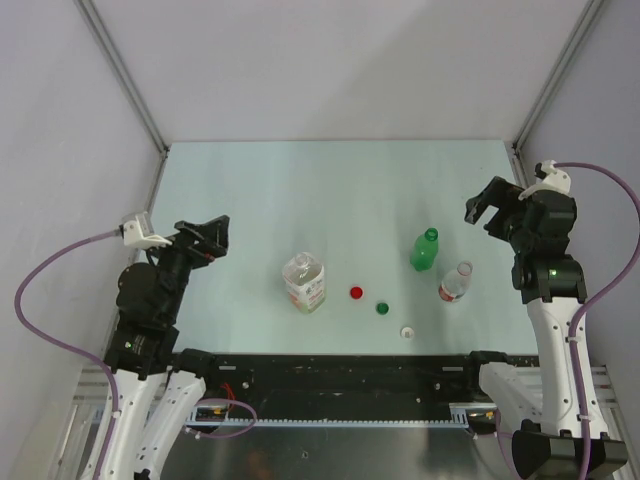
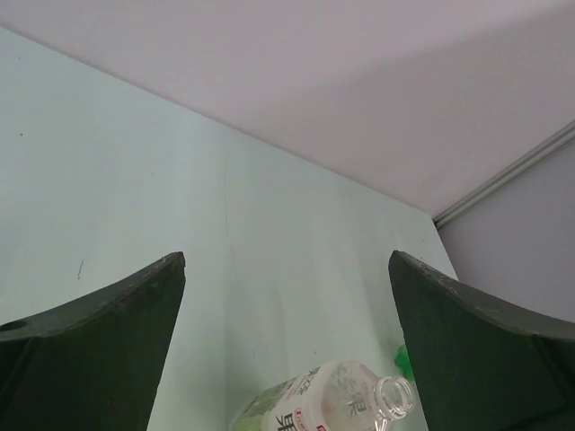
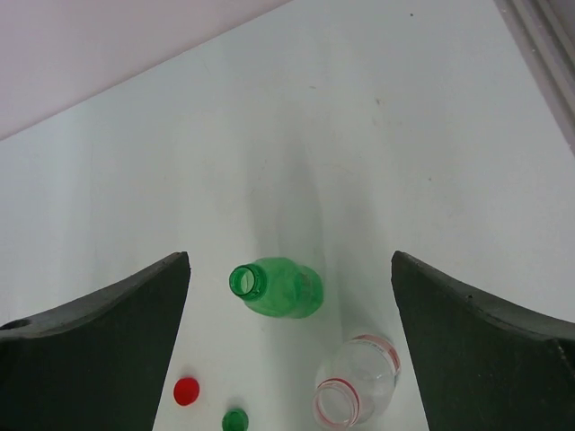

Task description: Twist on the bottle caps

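A labelled clear bottle (image 1: 303, 284) (image 2: 325, 404) stands left of centre on the table. A green bottle (image 1: 423, 252) (image 3: 284, 288) and a clear bottle with red-edged label (image 1: 454, 283) (image 3: 358, 382) stand at the right, uncapped. A red cap (image 1: 356, 292) (image 3: 186, 391), a green cap (image 1: 382, 308) (image 3: 234, 420) and a white cap (image 1: 407, 332) lie between them. My left gripper (image 1: 213, 238) hangs open and empty left of the bottles. My right gripper (image 1: 487, 208) is open and empty, above and right of the green bottle.
The pale table (image 1: 330, 180) has wide free room at the back and left. Walls border it at the back and sides, with a dark strip along the front edge.
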